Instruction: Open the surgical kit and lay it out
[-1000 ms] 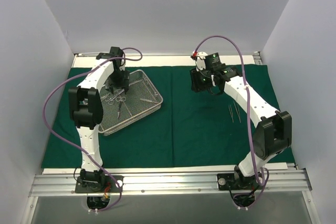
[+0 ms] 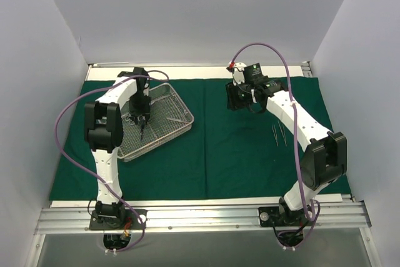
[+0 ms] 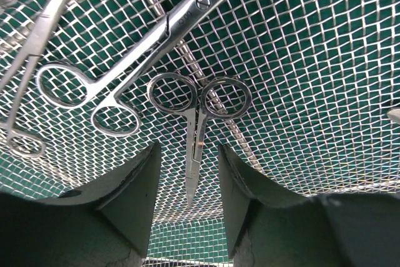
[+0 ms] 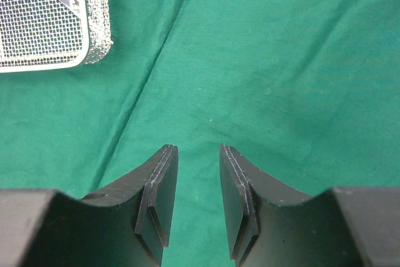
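Observation:
A mesh tray (image 2: 169,136) on the left of the green cloth holds several steel instruments. My left gripper is over it, fingers parted above small scissors (image 3: 194,139) lying with rings away from the fingers; larger scissors (image 3: 187,17) and another scissor-like tool (image 3: 31,51) lie beside them. My right gripper hangs over bare cloth right of the tray, its fingers apart with nothing between them.
Several slender instruments (image 2: 275,135) lie on the cloth at the right. The middle of the cloth (image 2: 231,154) is clear. A tray corner (image 4: 87,42) shows in the right wrist view.
My left gripper has moved toward the near side over the tray, now covering more of the small scissors in the top view. The right arm is nearly still.

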